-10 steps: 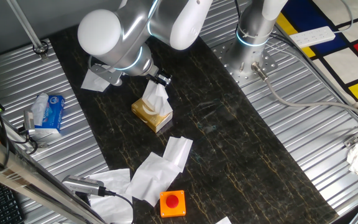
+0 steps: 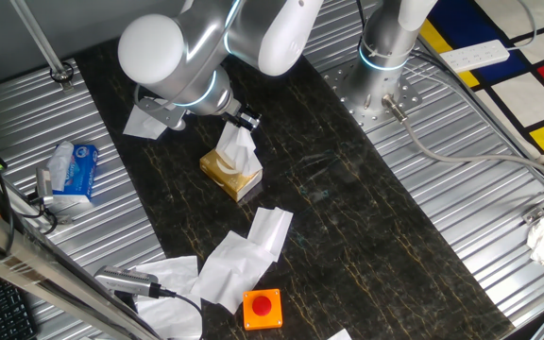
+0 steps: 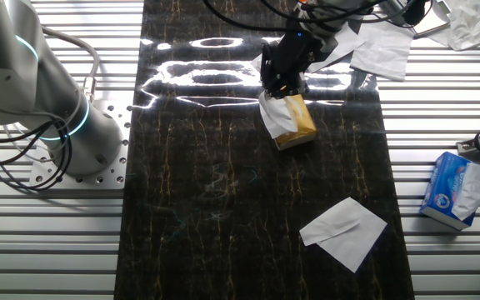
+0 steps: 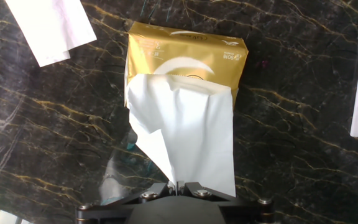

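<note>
A gold tissue pack (image 2: 231, 174) lies on the dark marbled tabletop, a white tissue (image 2: 239, 144) rising from its opening toward my gripper (image 2: 246, 120). In the wrist view the tissue (image 4: 185, 124) spreads from the gold pack (image 4: 188, 53) down to my gripper, whose fingertips are together at its near part. The fingers look shut on the tissue, which is still partly in the pack's slot. Exterior view 2 has the tissue (image 3: 277, 115) hanging over the side of the pack (image 3: 302, 125), just below the dark gripper (image 3: 280, 87).
Loose tissues (image 2: 234, 269) lie toward the front, beside an orange box with a red button (image 2: 263, 307). Another tissue (image 3: 345, 232) rests apart on the table. A blue tissue pack (image 2: 76, 175) stands on the ribbed metal surface at left.
</note>
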